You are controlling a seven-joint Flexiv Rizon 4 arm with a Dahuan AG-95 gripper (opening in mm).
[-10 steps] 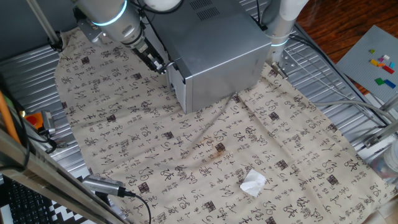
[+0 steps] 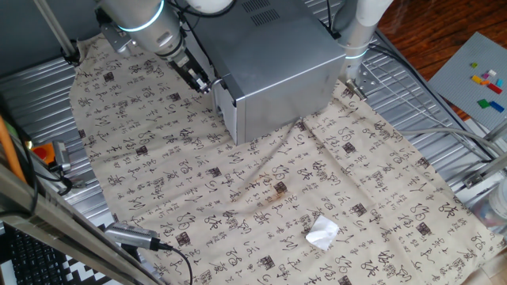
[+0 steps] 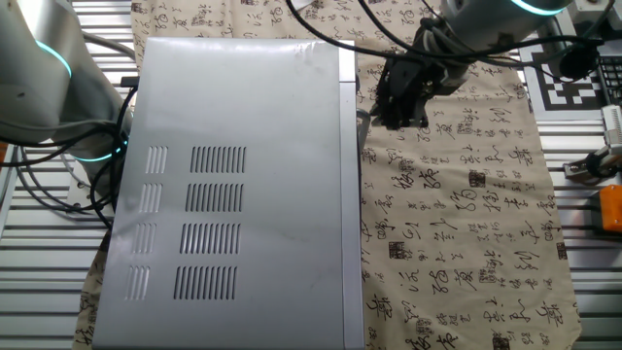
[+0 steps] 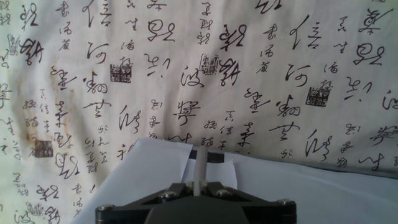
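Note:
A grey metal box-shaped oven (image 2: 277, 59) stands on the patterned cloth, its front turned toward my gripper (image 2: 204, 85). From above, the gripper (image 3: 394, 115) is beside the front edge, at the handle (image 3: 362, 128). In the wrist view, a slim grey handle bar (image 4: 200, 167) runs between the fingertips of my gripper, which looks shut on it. The pale door face (image 4: 143, 177) lies behind the bar. Most of the front is hidden in both exterior views, and whether the door is ajar I cannot tell.
Patterned cloth (image 2: 174, 182) covers the table, with broad free room before the oven. A crumpled white tissue (image 2: 322, 233) lies on it. The base of my own arm (image 2: 360, 39) stands behind the oven. Black cables (image 3: 437, 53) hang across my arm.

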